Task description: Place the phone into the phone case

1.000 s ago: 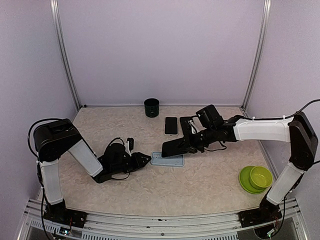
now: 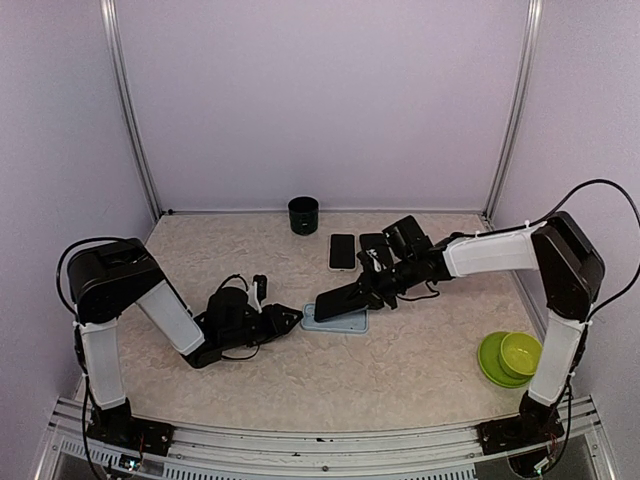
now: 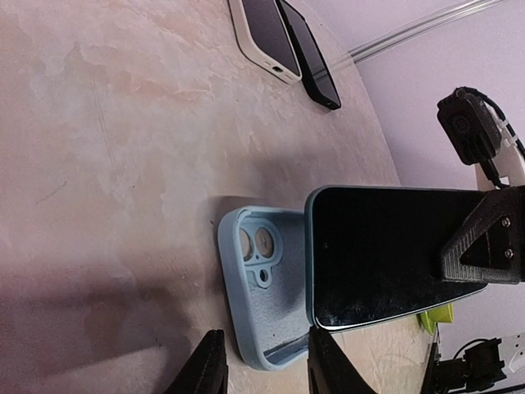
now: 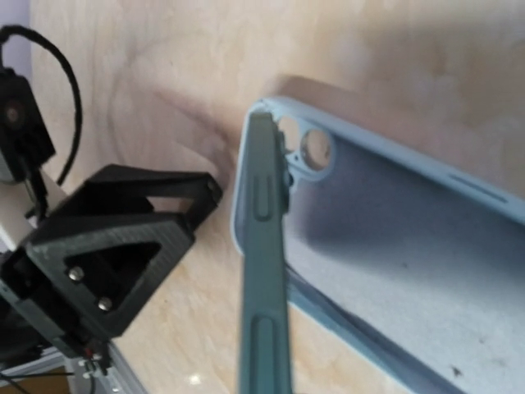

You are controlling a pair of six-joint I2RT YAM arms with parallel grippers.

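A light blue phone case (image 2: pixel 350 327) (image 3: pixel 238 287) (image 4: pixel 394 246) lies on the table at the centre, its camera cutouts toward the left. Over it my right gripper (image 2: pixel 372 285) is shut on a black-screened phone (image 2: pixel 335 300) (image 3: pixel 385 254) (image 4: pixel 264 246), held slightly tilted with its left end above the case's camera end. In the right wrist view the phone shows edge-on, teal-sided. My left gripper (image 2: pixel 292 318) stands at the case's left end, part open, with nothing seen between its fingers.
Two other phones (image 2: pixel 342 250) (image 3: pixel 267 37) lie behind the case. A black cup (image 2: pixel 303 215) stands at the back; a green plate with a bowl (image 2: pixel 520 355) is at the right. The front of the table is clear.
The left arm looks unchanged.
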